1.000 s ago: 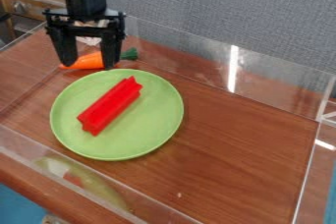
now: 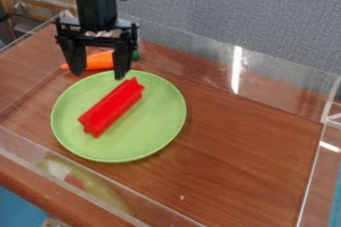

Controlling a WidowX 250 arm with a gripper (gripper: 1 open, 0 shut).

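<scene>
My black gripper [image 2: 99, 64] hangs at the upper left with its fingers spread open, just over an orange carrot [image 2: 88, 60] with a green top, which it partly hides. A green plate [image 2: 160, 131] lies on the wooden table, and a red oblong block [image 2: 111, 108] rests diagonally on it. Whether the fingers touch the carrot is not clear.
Low clear walls edge the wooden table [image 2: 253, 161], whose right half is bare. A pale yellowish object [image 2: 74, 179] shows by the front left wall. A grey wall stands behind.
My gripper has moved down and slightly right, toward the carrot and the plate's back edge. The plate, block and carrot look unmoved.
</scene>
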